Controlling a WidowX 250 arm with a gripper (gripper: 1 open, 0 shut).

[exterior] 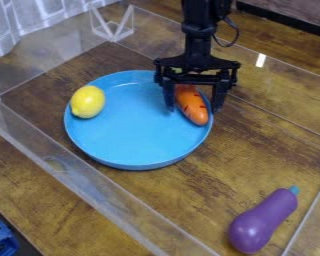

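A black gripper [194, 83] hangs over the back right of a blue plate [123, 135], its fingers either side of an orange carrot-like object [194, 112] with dark marks. Whether the fingers touch it is unclear. A yellow lemon-like object [87, 101] rests on the plate's left.
A purple eggplant [263, 218] lies on the wooden table [149, 210] at the lower right. The table is otherwise clear right of the plate. Clear panel edges run along the left.
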